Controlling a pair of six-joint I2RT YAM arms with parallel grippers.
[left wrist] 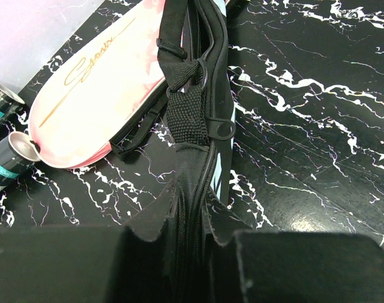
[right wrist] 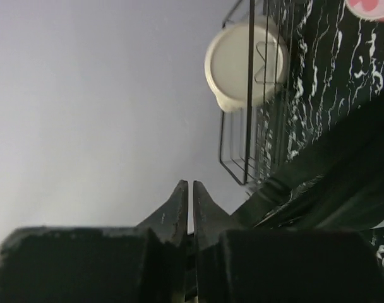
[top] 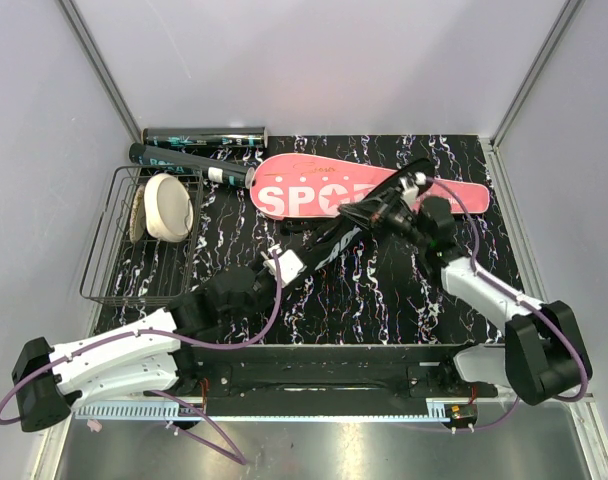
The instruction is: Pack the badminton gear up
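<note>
A black racket bag (top: 329,245) with a pale stripe slants up from the left gripper toward the pink bag. My left gripper is shut on its near end; the zipper edge and strap buckle of the black bag (left wrist: 201,120) run straight away from the fingers. My right gripper is over the bag's middle, its fingertips almost together with a thin gap between them. Dark cloth passes behind and below these fingers; whether they pinch it is unclear. The pink bag (top: 284,165) with white lettering lies flat behind.
Two dark shuttlecock tubes (top: 209,137) lie at the back left. Left of the arms, a wire basket (top: 109,275) contains round white-faced items (top: 168,208). Bare marble-patterned table (top: 394,300) shows at front centre and right.
</note>
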